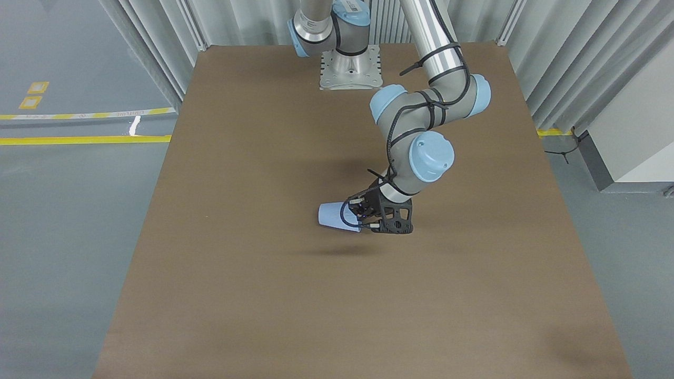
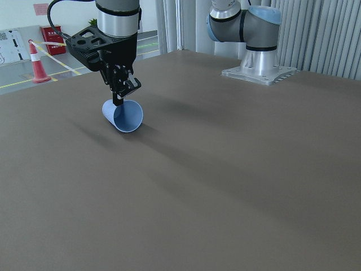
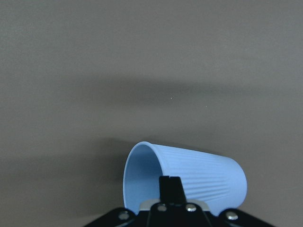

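A light blue cup [image 1: 335, 215] lies on its side on the brown table, partly behind my gripper in the front view. In the left view the cup [image 2: 129, 121] has its mouth toward that camera, and my gripper [image 2: 118, 100] points down at its upper rim. In the wrist view the cup [image 3: 208, 175] lies at the bottom, with the gripper's black tip overlapping its open end. Whether the fingers are shut, and whether they touch or hold the cup, I cannot tell.
The table [image 1: 265, 271] is otherwise bare, with wide free room around the cup. My arm [image 1: 350, 75] is mounted at the back edge. The floor lies beyond both side edges.
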